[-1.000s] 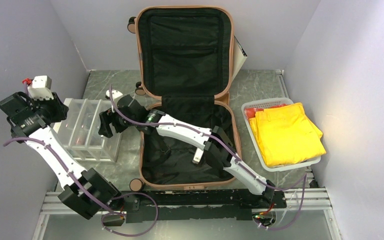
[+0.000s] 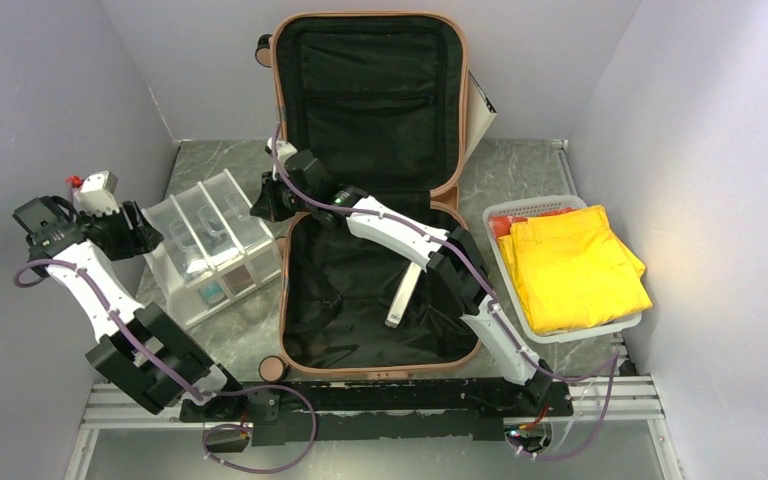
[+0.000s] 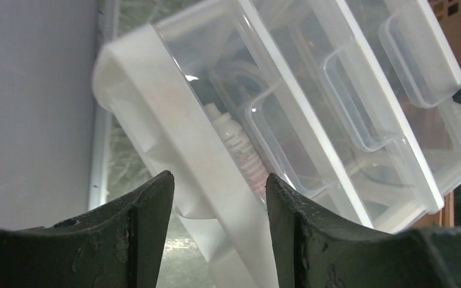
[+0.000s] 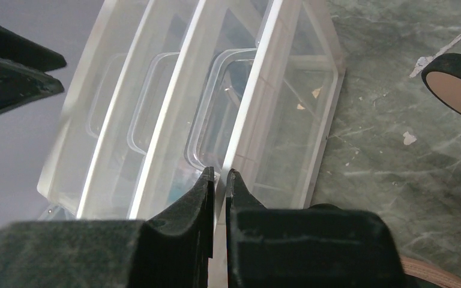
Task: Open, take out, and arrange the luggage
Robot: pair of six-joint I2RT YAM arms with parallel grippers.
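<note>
A clear plastic organizer box (image 2: pixel 210 245) with compartments sits left of the open suitcase, tilted askew; a white bottle (image 3: pixel 237 144) shows inside it. My right gripper (image 2: pixel 265 205) is shut on the box's rim at its upper right. My left gripper (image 2: pixel 140 230) stands open at the box's left side, the near white edge lying between and beyond its fingers. The suitcase (image 2: pixel 290 290) has its lid raised, with a pale long object (image 2: pixel 403 295) in the base.
A white basket (image 2: pixel 500 290) holding folded yellow clothing (image 2: pixel 570 270) stands at right. Walls (image 2: pixel 660 200) bound both sides. Suitcase wheels (image 4: pixel 456 90) project beside the box.
My right gripper has moved to the back and right, shutting on the box rim; the box has turned and shifted toward the back right. The left arm has moved slightly right and down.
</note>
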